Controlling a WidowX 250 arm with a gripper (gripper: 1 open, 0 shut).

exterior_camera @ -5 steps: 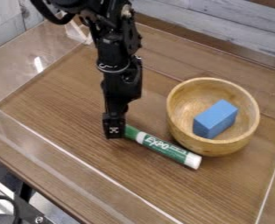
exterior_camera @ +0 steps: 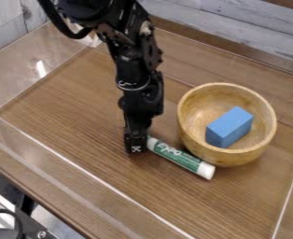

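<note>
My black gripper (exterior_camera: pixel 139 141) is low over the wooden table, its fingertips at the left end of a green and white marker (exterior_camera: pixel 180 158), which lies diagonally just below the bowl. The gripper covers that end, and I cannot tell whether it holds it. A tan round bowl (exterior_camera: pixel 249 103) sits on the right with a blue block (exterior_camera: pixel 229 128) inside.
The wooden table (exterior_camera: pixel 75 173) is clear to the left and in front. A dark cable runs at the lower left edge, and a pale wall and ledge border the back.
My gripper has shifted slightly to the right, covering more of the marker's left end. The bowl and block have not moved.
</note>
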